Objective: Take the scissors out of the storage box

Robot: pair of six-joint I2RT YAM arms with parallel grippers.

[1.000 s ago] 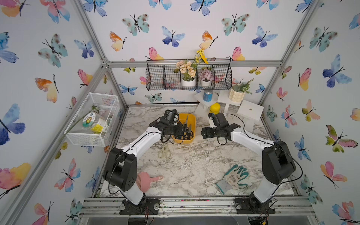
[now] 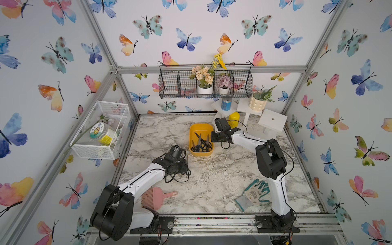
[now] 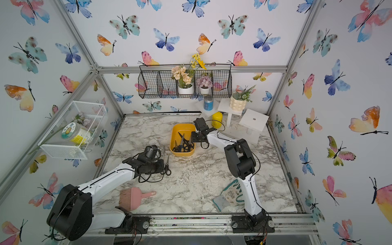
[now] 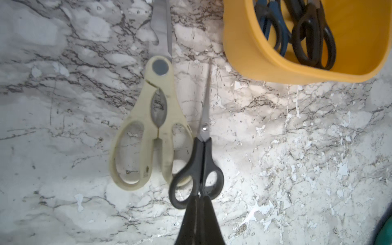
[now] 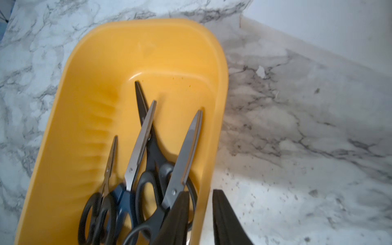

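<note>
The yellow storage box point(image 2: 201, 154) holds several dark-handled scissors point(image 5: 155, 163). At its right wall my right gripper is shut on the rim, one finger inside and one outside. On the table left of the box lie cream-handled scissors point(image 4: 160, 98). Black-handled scissors point(image 4: 204, 155) overlap their right handle in the left wrist view, blades pointing away from me. My left gripper is shut, its fingertips over the black handles; nothing shows between them. I cannot tell whether they touch the handles. In the top left view the left gripper hides most of both pairs.
A pink brush point(image 2: 158, 198) lies near the left arm's base. A glove point(image 2: 255, 192) lies front right. White stands point(image 2: 272, 119) and a yellow object point(image 2: 233, 118) stand behind the right gripper. The middle front table is clear.
My left gripper has moved from over the box down and left, to above the scissors on the table. My right gripper has moved left onto the box's right rim.
</note>
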